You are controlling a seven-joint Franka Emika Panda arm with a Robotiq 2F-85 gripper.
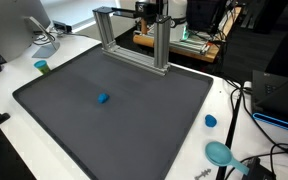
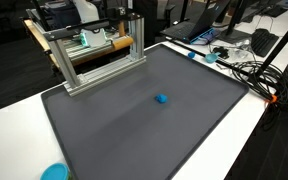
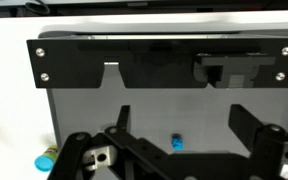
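A small blue object (image 1: 103,98) lies on the grey mat (image 1: 114,130); it also shows as a blue piece (image 2: 161,98) in exterior view 2 and a blue spot (image 3: 177,142) in the wrist view. My gripper is open, its two dark fingers wide apart with nothing held between them. Ahead of the fingers in the wrist view runs a black bar (image 3: 164,62) with a notch and a black block (image 3: 230,68) at its right. The bar tops a silver frame (image 2: 108,72) at the mat's edge.
A green-and-blue cylinder (image 1: 41,67) stands on the white table beside the mat. Off its opposite side lie another blue piece (image 1: 210,121) and a teal bowl-like item (image 1: 222,154), close to dark cables. Most of the mat is bare.
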